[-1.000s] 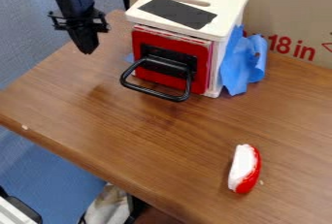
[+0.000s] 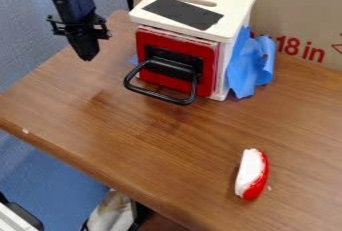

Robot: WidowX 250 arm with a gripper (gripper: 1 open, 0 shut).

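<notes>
My black gripper (image 2: pixel 86 47) hangs at the upper left, above the table's back-left area, left of a white and red box (image 2: pixel 186 20) with a dark panel on top and a black handle (image 2: pixel 162 96) on its red front. Whether the fingers are open or shut cannot be made out. A red and white oblong object (image 2: pixel 251 174) lies at the right front of the wooden table.
Blue cloth or plastic (image 2: pixel 251 63) bunches at the box's right side. A cardboard panel (image 2: pixel 301 25) stands behind. The middle and left of the tabletop are clear; its edge runs along the lower left.
My gripper has shifted very slightly at the upper left over the last second. The box and the red and white object are unmoved.
</notes>
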